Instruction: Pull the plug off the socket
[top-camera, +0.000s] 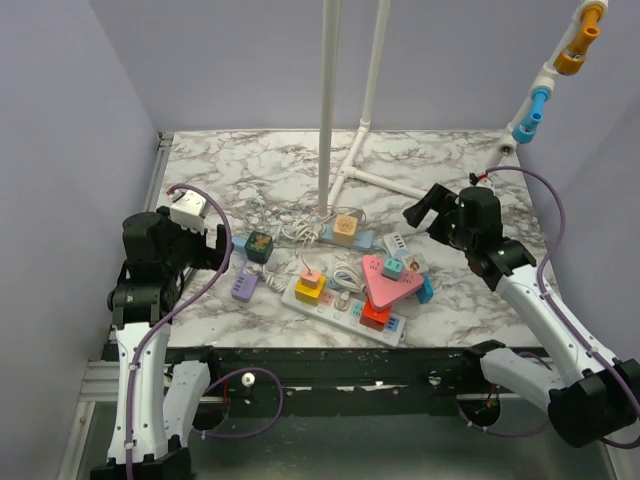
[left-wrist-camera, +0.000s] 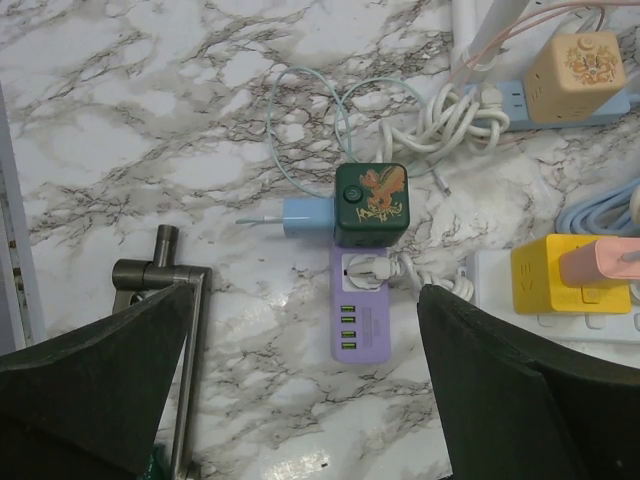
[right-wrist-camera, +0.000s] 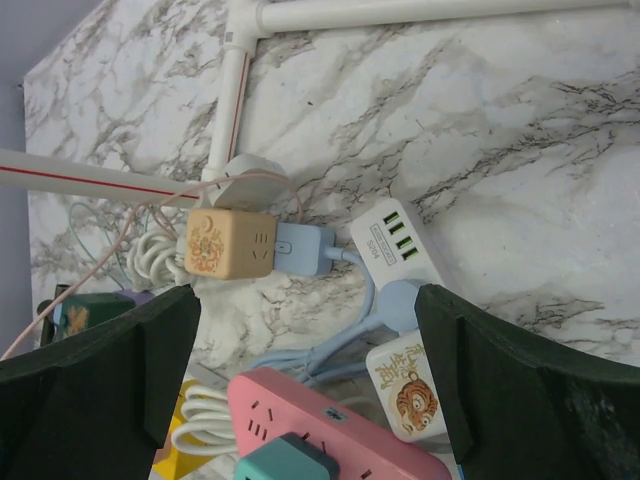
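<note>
A white plug (left-wrist-camera: 372, 270) sits in a purple power strip (left-wrist-camera: 362, 330), below a dark green cube (left-wrist-camera: 371, 205) with a light blue adapter (left-wrist-camera: 308, 217). A long white strip (top-camera: 340, 317) holds yellow (left-wrist-camera: 540, 270), pink and red blocks. A pink triangular socket (right-wrist-camera: 320, 430) carries a teal cube (right-wrist-camera: 285, 460); nearby are a white strip (right-wrist-camera: 395, 240) and a tan cube (right-wrist-camera: 230, 243). My left gripper (top-camera: 214, 243) is open above the left side, empty. My right gripper (top-camera: 432, 210) is open above the right side, empty.
White pipes (top-camera: 365, 170) stand at the back middle, one vertical among the cables. A dark metal bracket (left-wrist-camera: 195, 350) lies at the left. The marble table (top-camera: 250, 160) is otherwise bare at the back and far right. Coiled cables lie between the sockets.
</note>
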